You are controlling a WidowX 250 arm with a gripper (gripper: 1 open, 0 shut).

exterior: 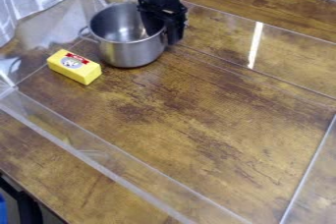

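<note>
A steel pot (116,41) with handles sits at the upper left of the wooden surface. My black gripper (165,14) reaches down from the top to the pot's right rim, partly overlapping it; its fingers are too dark and small to tell how they stand. A yellow box (74,67) with a red-and-white label lies in front of the pot, to the left.
The wooden table (197,140) is clear across the middle, right and front. Clear plastic edging runs along the left side and near corner.
</note>
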